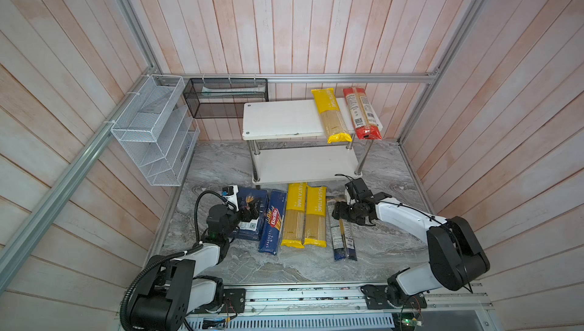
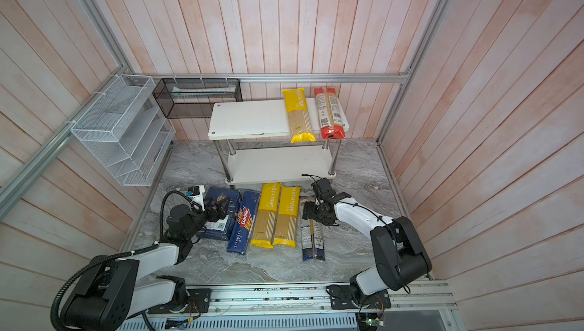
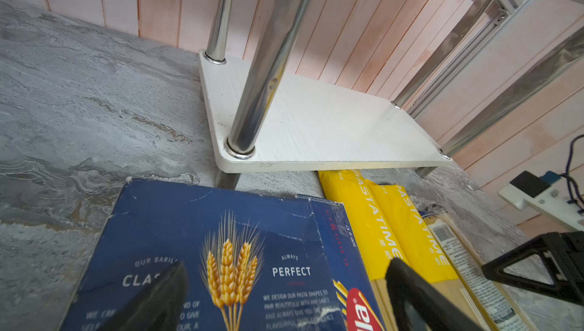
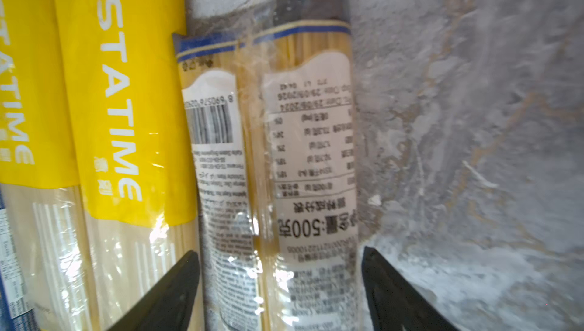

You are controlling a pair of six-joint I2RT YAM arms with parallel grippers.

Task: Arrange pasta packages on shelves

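My right gripper point(image 1: 342, 209) is open over a clear pasta package with blue ends point(image 4: 304, 160), its blurred fingers at either side. Two yellow Pastatime packages point(image 1: 295, 212) lie to its left, then a blue Barilla spaghetti pack point(image 1: 271, 227) and a larger blue box point(image 3: 182, 221). My left gripper point(image 1: 246, 209) hangs over that box; whether it is open is unclear. A yellow package point(image 2: 298, 112) and a red one point(image 2: 329, 112) rest on the right of the upper white shelf point(image 1: 279, 118).
The lower shelf point(image 1: 304, 163) is empty. White wire baskets point(image 1: 152, 130) hang on the left wall, a dark wire basket point(image 1: 225, 109) at the back. The upper shelf's left part is clear.
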